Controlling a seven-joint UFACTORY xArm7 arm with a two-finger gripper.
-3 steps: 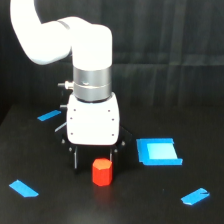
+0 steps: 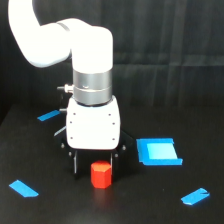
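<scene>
A small red block [image 2: 101,175] stands on the black table, just below the white gripper body in the camera view. My gripper [image 2: 94,168] points down at it with its dark fingers apart, so it looks open. The block appears between the two fingers, closer to the one on the image's right. The fingers blend into the dark background, and no touch with the block can be made out.
A pale square framed in blue tape [image 2: 160,152] lies to the right. Blue tape strips mark the table at front left [image 2: 23,188], front right [image 2: 195,196] and back left [image 2: 49,115]. The remaining table surface looks clear.
The arm and gripper have come down slightly, closer to the red block. The block seems to be in about the same place.
</scene>
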